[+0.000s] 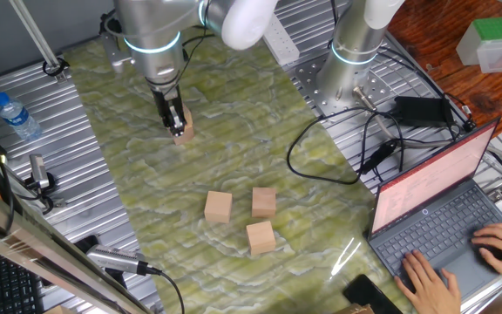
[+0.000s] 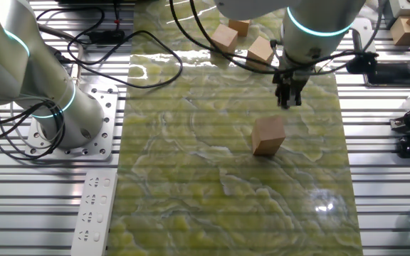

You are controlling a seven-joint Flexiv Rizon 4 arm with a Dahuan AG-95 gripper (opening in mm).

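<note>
A tall wooden block point(image 2: 268, 135) stands alone on the green marbled mat point(image 2: 184, 178). In exterior view 2 my black gripper point(image 2: 288, 104) hangs above the mat, with a visible gap between its tips and this block. From exterior view 1 the gripper point(image 1: 178, 129) covers much of the same block point(image 1: 189, 127), whose right side and lower edge peek out. The fingers look close together, but their opening is too small to judge. Nothing shows held between them. Three more wooden blocks sit in a loose group: a left one point(image 1: 218, 207), a right one point(image 1: 264, 201) and a lower one point(image 1: 261, 237).
My arm base point(image 1: 347, 74) and a loose black cable point(image 1: 299, 166) border the mat's right side. A person's hands point(image 1: 430, 283) are at a laptop point(image 1: 434, 214) at lower right. A bottle point(image 1: 17, 118) stands at left. Mat between gripper and block group is clear.
</note>
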